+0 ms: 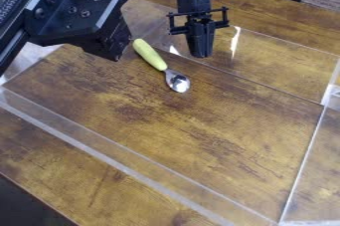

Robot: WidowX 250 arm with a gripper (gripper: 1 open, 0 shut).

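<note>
A spoon with a pale yellow handle and a shiny metal bowl lies diagonally on the worn wooden table. My black gripper hangs at the top centre, behind and to the right of the spoon, apart from it. Its fingers are shut, and nothing shows between them.
Clear plastic panels border the work area, along the left, behind and at the right. Black arm structure fills the upper left. The middle and front of the table are bare.
</note>
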